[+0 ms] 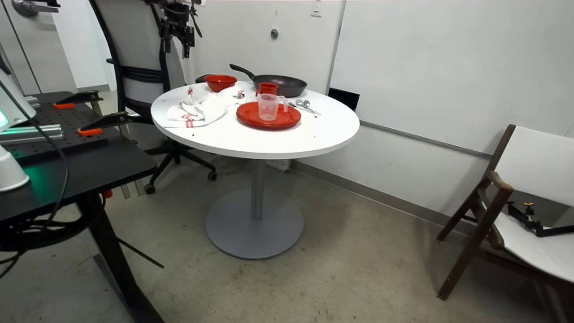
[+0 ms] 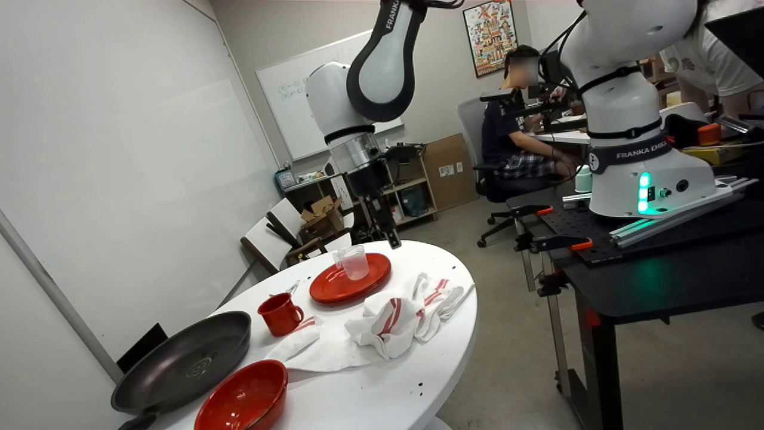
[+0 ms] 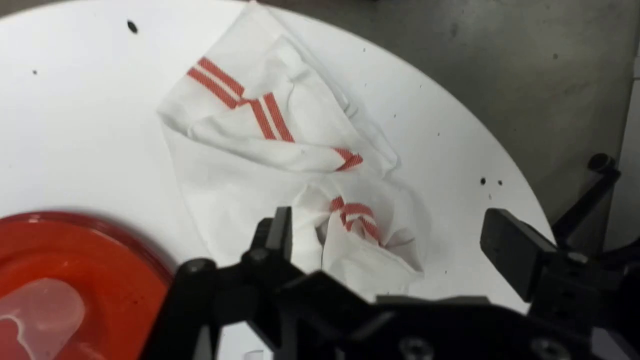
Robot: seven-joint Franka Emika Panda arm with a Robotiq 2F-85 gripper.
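Wide apart in the wrist view stand the black fingers of my gripper, with nothing held between them. It hangs in the air above the table; exterior view 1 shows the gripper (image 1: pixel 176 51) up at the top, above the table's left side. Below it a white cloth with red stripes (image 3: pixel 228 174) lies crumpled on the white round table (image 3: pixel 78 150). A bunched peak of that cloth shows between the fingers, lower down. Beside the cloth is a red plate (image 1: pixel 250 119) bearing a clear measuring cup (image 1: pixel 267 109).
A red mug (image 2: pixel 279 314), a red bowl (image 2: pixel 247 398) and a black frying pan (image 2: pixel 182 362) occupy the table's far side. Metal utensils (image 1: pixel 306 106) lie behind the plate. Bare tabletop (image 1: pixel 328 126) shows at the right in exterior view 1.
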